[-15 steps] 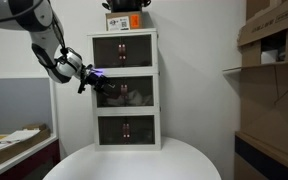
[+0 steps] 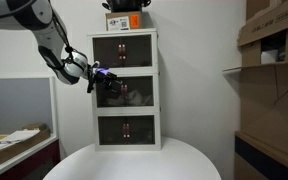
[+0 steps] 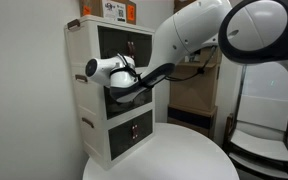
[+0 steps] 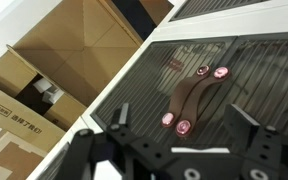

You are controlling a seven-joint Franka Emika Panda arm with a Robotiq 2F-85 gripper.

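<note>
A tall white cabinet point(image 2: 156, 110) has three dark, see-through fronts stacked one above another, each with a pair of brown handles in its middle. In the wrist view, two curved brown strap handles point(image 4: 193, 97) with pinkish screw heads lie ahead of my gripper. Its fingers point(image 4: 121, 116) are spread wide, with nothing gripped between them. From the first exterior view, the gripper point(image 2: 114, 80) is at the middle front's height, near its handles. The arm hides part of that front in the second exterior view.
A white round table point(image 2: 134, 163) extends in front of the cabinet, its visible top clear. A brown cardboard box with a white label and an orange sticker point(image 2: 123, 21) sits on the cabinet. Cardboard boxes point(image 2: 269, 90) stand at the right, and a white chair point(image 3: 265, 130) stands open by the table.
My gripper has shifted slightly to the right across the middle front, closer to its handles. The cabinet fronts look unchanged.
</note>
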